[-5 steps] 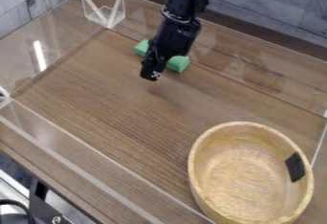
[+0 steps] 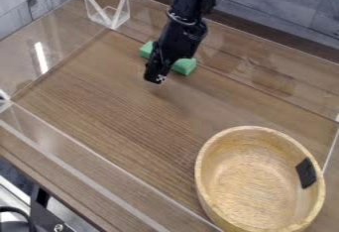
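The black robot arm reaches down from the top middle of the camera view, its gripper (image 2: 158,69) low over the wooden table just in front of a green object (image 2: 184,64). That green object is partly hidden behind the arm, with pieces showing on either side of it. The fingers are small and dark, so their opening and anything between them are hard to make out.
A large pale round bin (image 2: 260,186) with a black patch fills the lower right. The wooden table (image 2: 119,117) is bare in the middle and left. White frame-like pieces sit at the left edge and top left.
The gripper has shifted very slightly over the last second. The green object and the bin look unmoved.
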